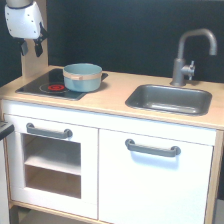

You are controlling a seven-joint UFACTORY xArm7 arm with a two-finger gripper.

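At the upper left, the white arm reaches down, and my gripper (31, 48) hangs high above the left end of the counter. Its two dark fingers stand apart with nothing visible between them. A blue-grey pot (82, 80) with a light brown rim sits upright at the right part of the black stovetop (38, 86). It is to the right of and below the gripper, clear of it. A red-lit burner (53, 88) shows left of the pot.
On the wooden counter (115, 91), a sink (170, 99) with a tall grey faucet (187, 62) occupies the right side. Below are a left cabinet with shelves and a dark handle (48, 132), and a white door (145, 180) with its handle (152, 149).
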